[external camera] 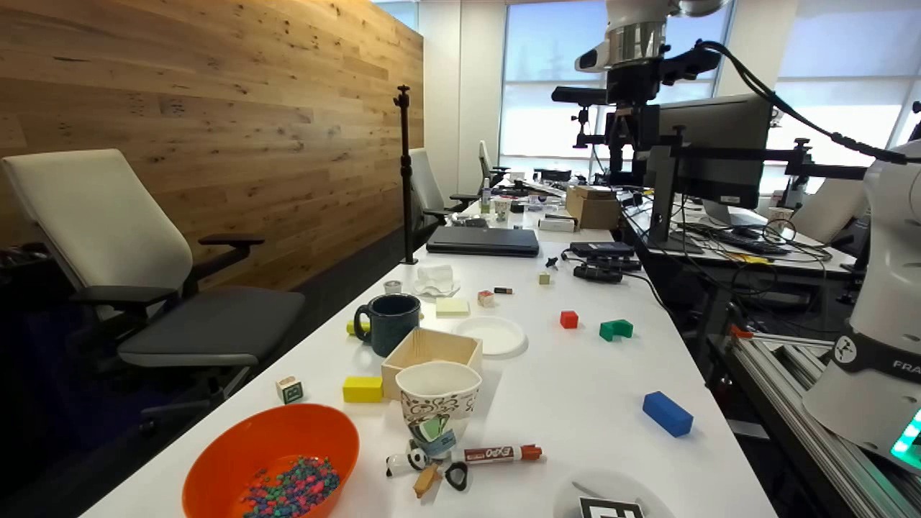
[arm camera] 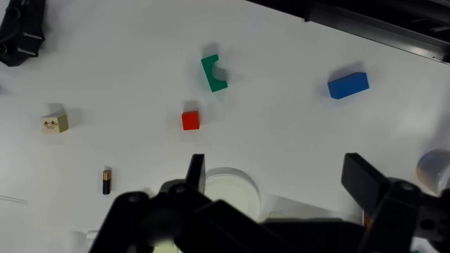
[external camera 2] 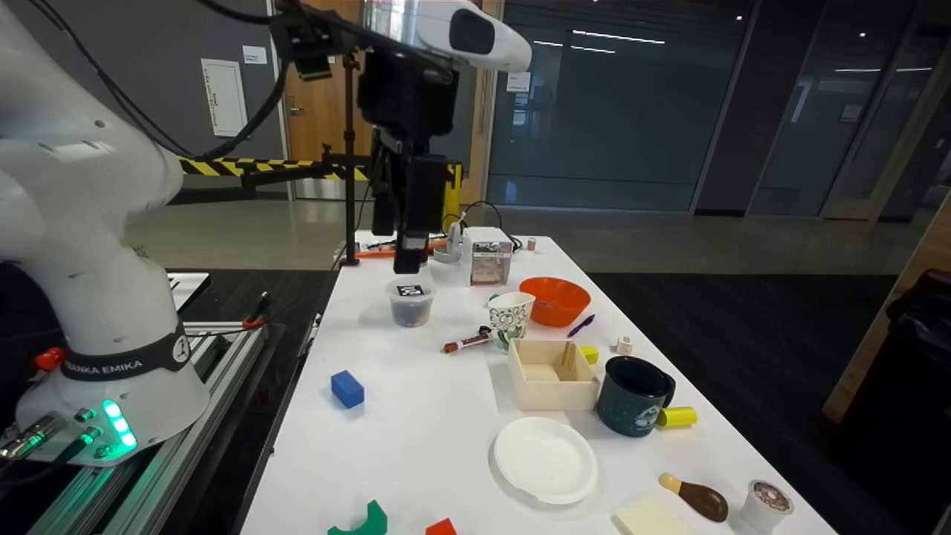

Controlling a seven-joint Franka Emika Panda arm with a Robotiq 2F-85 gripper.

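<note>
My gripper is open high above the white table, its two black fingers wide apart in the wrist view and nothing held between them. Below it lie a red cube (arm camera: 190, 121), a green arch block (arm camera: 213, 73) and a blue block (arm camera: 348, 85), all clear of the fingers. A white plate (arm camera: 233, 193) shows partly behind the left finger. In the second exterior view, a wooden box (external camera 2: 554, 392) stands beside a dark mug (external camera 2: 634, 396). A patterned paper cup (external camera 2: 510, 312) is on the box's far side.
An orange bowl (external camera: 275, 457) holding small coloured pieces sits at the near left in the first exterior view. A marker (external camera: 502, 454) and a lidded tub (external camera 2: 411, 304) lie nearby. Black equipment (external camera: 598, 273) lines the far right edge. The table between the red and blue blocks is bare.
</note>
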